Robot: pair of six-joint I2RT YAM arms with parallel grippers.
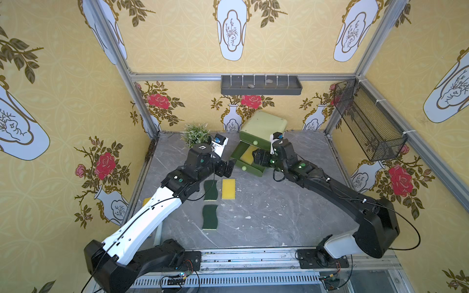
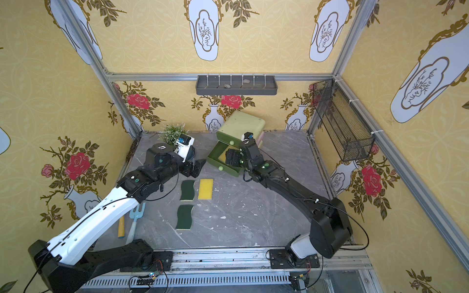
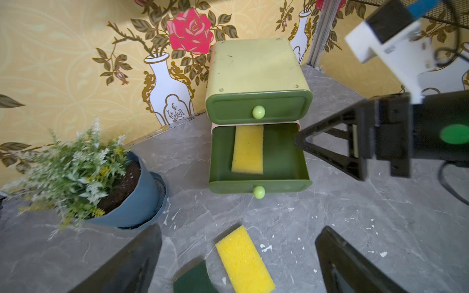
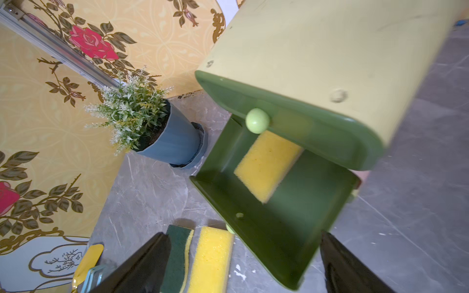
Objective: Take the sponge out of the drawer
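Observation:
A green two-tier drawer box (image 3: 259, 68) stands at the back centre, its lower drawer (image 3: 283, 185) pulled out. A yellow sponge lies inside that drawer, also seen clearly in the right wrist view. My right gripper (image 1: 261, 157) hangs just over the drawer's right side, open, with nothing between its fingers in its wrist view. My left gripper (image 1: 224, 168) is open and empty, in front and left of the drawer, facing it.
A potted plant (image 3: 112, 190) stands left of the drawer. On the table in front lie another yellow sponge (image 1: 228, 189) and green wavy sponges (image 1: 210, 216). A mesh basket (image 1: 366, 122) hangs on the right wall.

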